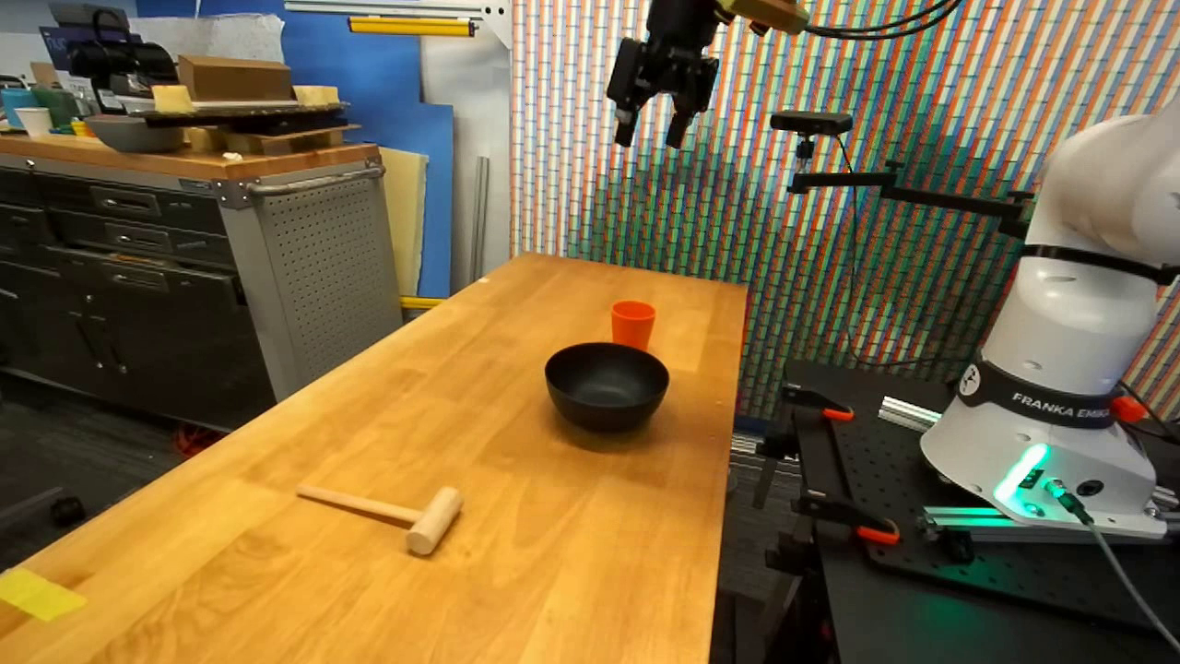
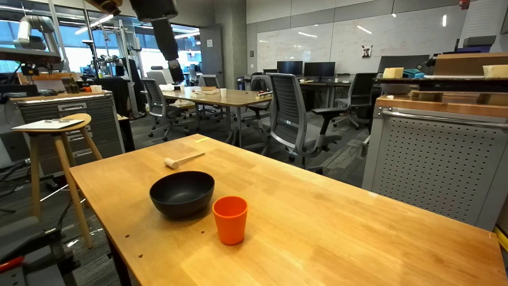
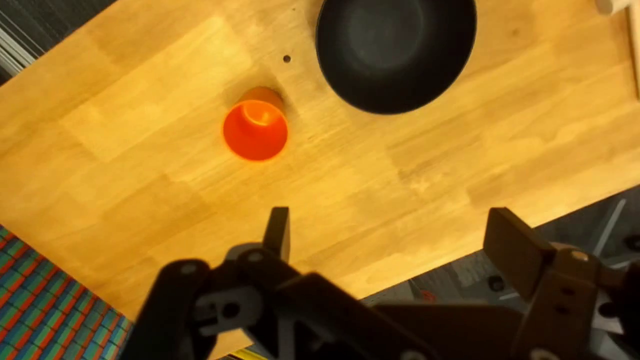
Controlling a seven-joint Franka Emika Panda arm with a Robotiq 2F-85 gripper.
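Note:
My gripper (image 1: 652,138) is open, high above the far part of the wooden table (image 1: 531,498), with nothing between its fingers. An orange cup (image 2: 230,221) stands upright on the table, beside a round black bowl (image 2: 182,193) that looks empty. From above, in the wrist view, the cup (image 3: 256,129) lies beyond the open fingers and toward the left one, while part of the bowl (image 3: 393,54) is cut off by the top edge. A wooden mallet (image 1: 398,515) rests on the table, well away from the bowl; only a bit of it shows in the wrist view's top right corner.
A yellow strip (image 1: 39,594) is stuck on the table's near left corner. Past the table's side stands a grey cabinet (image 1: 315,271). The table is bare around the cup and between bowl and mallet.

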